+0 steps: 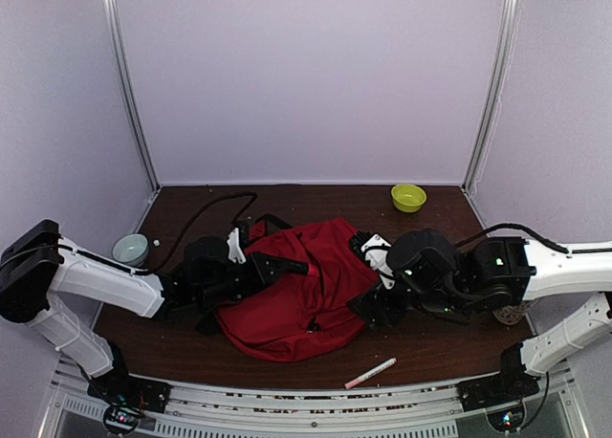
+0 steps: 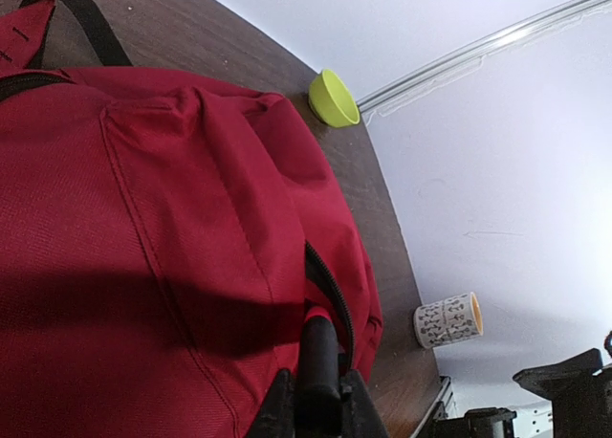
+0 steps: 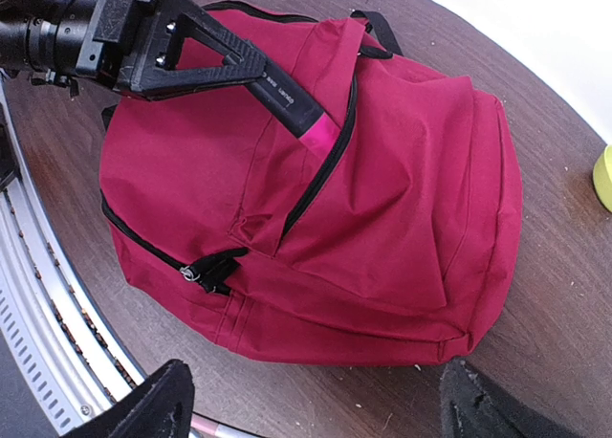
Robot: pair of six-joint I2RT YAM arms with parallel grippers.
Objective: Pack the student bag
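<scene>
The red student bag lies on the table, its zipped opening parted a little. My left gripper is shut on a black marker with a pink end. The marker's pink end sits at the zip slit, pointing into the bag; how deep it reaches cannot be told. On the bag's other side my right gripper stands open, its fingers apart at the bag's edge with no cloth clearly between them. A white and pink pen rests on the table in front of the bag.
A yellow-green bowl stands at the back right. At the left edge is a pale cup, and a patterned cup stands upright near the right wall. The back of the table is mostly clear.
</scene>
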